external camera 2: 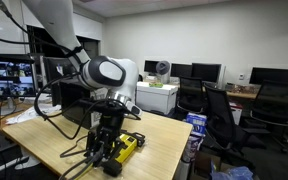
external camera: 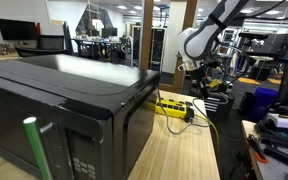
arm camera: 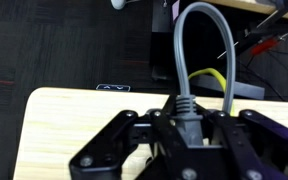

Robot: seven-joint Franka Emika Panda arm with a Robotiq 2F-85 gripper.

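My gripper is shut on a grey plug (arm camera: 188,122) in the wrist view. The plug's ribbed neck (arm camera: 186,103) rises between the fingers, and its grey cable (arm camera: 229,60) loops up and back down to the right. A yellow power strip (external camera: 172,107) lies near the table's far end in the first exterior view, with dark plugs and cords beside it. The second exterior view has the yellow strip (external camera 2: 130,149) just beyond the gripper (external camera 2: 104,155), amid tangled cables. Whether the held plug touches anything below is hidden.
A large black microwave-like box (external camera: 89,110) fills the left of the table. Bare wooden tabletop (external camera: 179,155) extends in front of the strip. The table edge (arm camera: 59,92) and dark floor show in the wrist view. Office chairs (external camera 2: 224,120) stand beyond.
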